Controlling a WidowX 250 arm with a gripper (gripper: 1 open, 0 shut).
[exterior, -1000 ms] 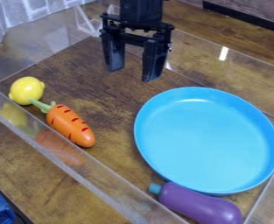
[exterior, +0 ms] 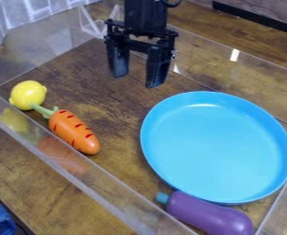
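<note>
The black gripper (exterior: 138,66) hangs at the top centre above the wooden floor, its two fingers apart with nothing visible between them. Below it to the right is a large blue plate (exterior: 215,147). At the left lie a yellow lemon (exterior: 29,94) and an orange carrot (exterior: 73,130) with a green top. A purple eggplant (exterior: 209,215) lies at the bottom right, just below the plate.
Clear plastic walls border the area, one running diagonally at the lower left (exterior: 84,174). Bare wooden floor (exterior: 115,92) lies between the carrot, the plate and the gripper.
The gripper has shifted slightly to the left, and its fingers are still apart. The objects have not moved.
</note>
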